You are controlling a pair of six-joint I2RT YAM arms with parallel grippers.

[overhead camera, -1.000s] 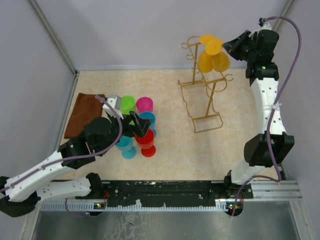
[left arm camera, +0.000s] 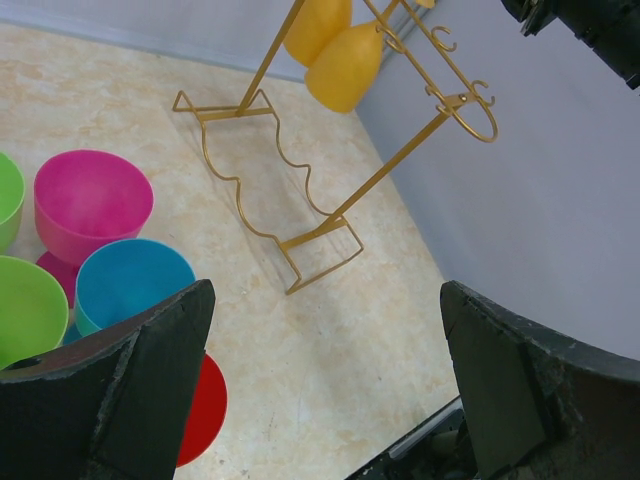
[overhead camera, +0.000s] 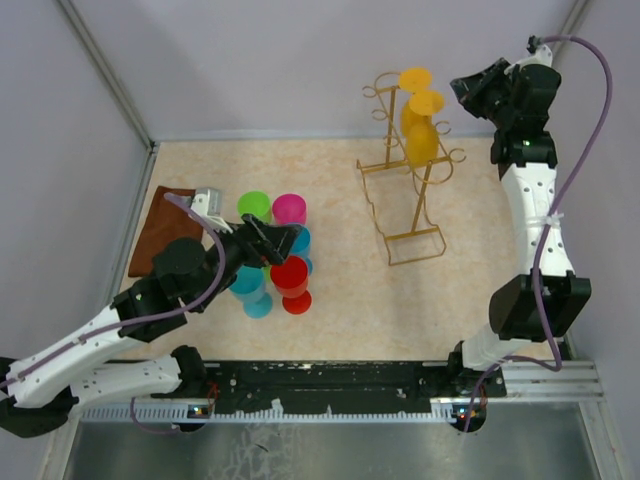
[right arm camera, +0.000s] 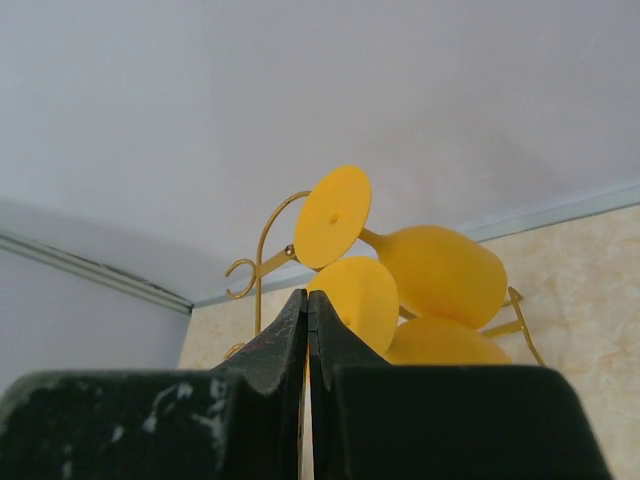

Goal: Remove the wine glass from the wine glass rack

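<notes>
Two yellow wine glasses (overhead camera: 421,140) hang inverted on the gold rack (overhead camera: 415,233) at the back right; in the right wrist view their round feet (right arm camera: 333,214) and bowls (right arm camera: 440,270) show. My right gripper (overhead camera: 468,92) is shut, a little right of the glasses, above the rack, with nothing seen between its fingers. My left gripper (overhead camera: 274,239) stands open over the glasses at the left; in the left wrist view its fingers (left arm camera: 120,400) frame bare table and glasses.
Colored glasses, pink (overhead camera: 290,208), red (overhead camera: 291,275), blue and green, stand at the left beside a brown cloth (overhead camera: 160,225). The table between them and the rack, and in front of it, is clear.
The yellow glasses have shifted slightly, their bowls now closer together. The right gripper has moved slightly, now just off the nearer foot. The left arm has drifted slightly left.
</notes>
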